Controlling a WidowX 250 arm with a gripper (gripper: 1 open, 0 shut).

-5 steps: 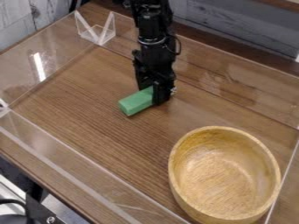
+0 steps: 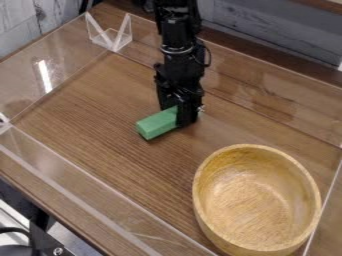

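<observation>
The black arm comes down from the top centre to my gripper [image 2: 182,108], low over the wooden table [image 2: 94,150]. A green block [image 2: 158,124] lies on the table at the gripper, its upper right end hidden by the fingers. Whether the fingers are shut on it I cannot tell.
A yellow bowl [image 2: 257,200] stands at the lower right. A clear plastic object [image 2: 110,30] is at the upper left, and another clear piece at the left edge. The table left of and below the block is clear.
The gripper and green block have shifted very slightly over the last second; little else differs.
</observation>
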